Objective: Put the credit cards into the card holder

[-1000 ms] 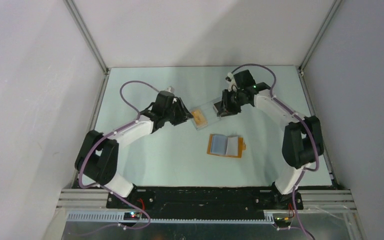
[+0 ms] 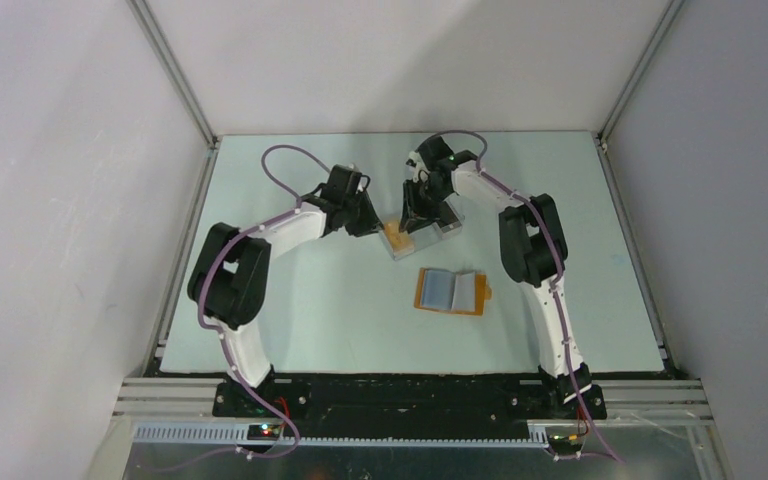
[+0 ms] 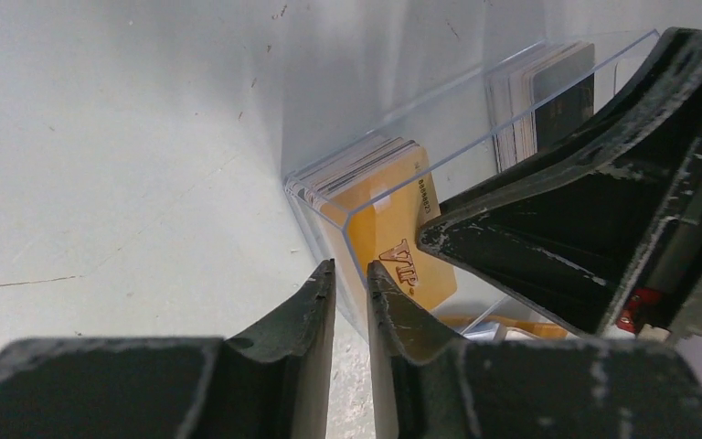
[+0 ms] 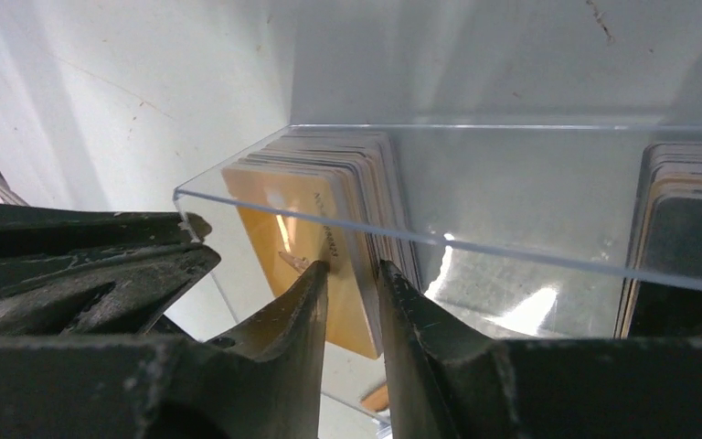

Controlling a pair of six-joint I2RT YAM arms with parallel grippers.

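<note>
A clear tray (image 2: 423, 247) lies at mid-table. Gold cards (image 3: 393, 229) are stacked in its left end and a dark-faced stack of cards (image 3: 565, 108) in its right end. The orange card holder (image 2: 477, 300) lies spread with pale sleeves nearer the front. Over the gold stack's right edge, my right gripper is open, its fingertips on either side of that edge; whether they touch it I cannot tell. Just outside the tray's left end is my left gripper, a narrow gap between its fingers and the tray's clear end wall showing through it.
Both grippers sit close together at the tray, the right one's finger (image 3: 512, 224) reaching over it in the left wrist view. The white table (image 2: 310, 320) is clear to the holder's left. A dark bar and silver rails bound the front.
My right gripper has moved left along the tray, from the dark stack to the gold one. The left is nearly where it was, at the tray's end. Tray and holder look unmoved.
</note>
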